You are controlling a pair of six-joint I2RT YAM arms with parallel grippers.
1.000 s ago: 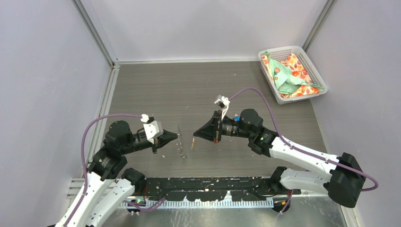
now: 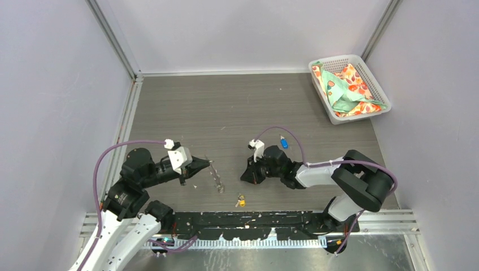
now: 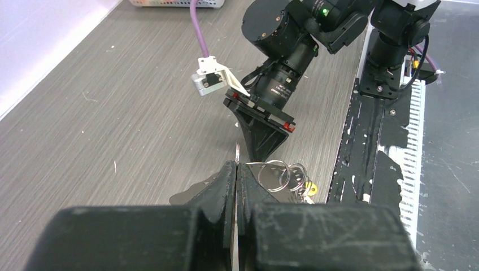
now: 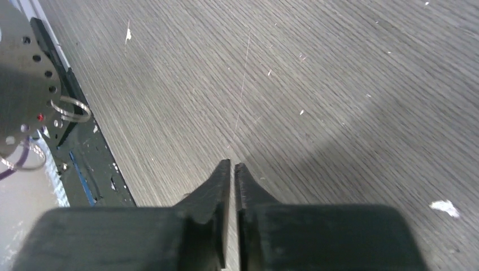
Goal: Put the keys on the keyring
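My left gripper [image 2: 210, 162] is shut on a thin, grey plate-like keyring [image 2: 217, 179], held by its edge. In the left wrist view wire loops [image 3: 277, 176] stick out beyond the fingers; the right wrist view shows the plate [image 4: 28, 84] at far left. A yellow-headed key [image 2: 242, 202] lies on the table near the front edge, below and between the two grippers. To the right of the keyring, my right gripper [image 2: 248, 178] points down, its fingers [image 4: 217, 180] slightly parted with nothing between them. A blue key [image 2: 283, 142] lies behind the right wrist.
At the back right stands a white basket [image 2: 361, 117] with patterned cloth in it. A dark slotted rail [image 2: 271, 217] runs along the front edge. The back of the table [image 2: 197, 107] is otherwise clear.
Earlier a key hung at my right gripper's tips; now those are empty and a yellow-headed key lies on the table. The right arm has swung forward and tilted down; the left has barely moved.
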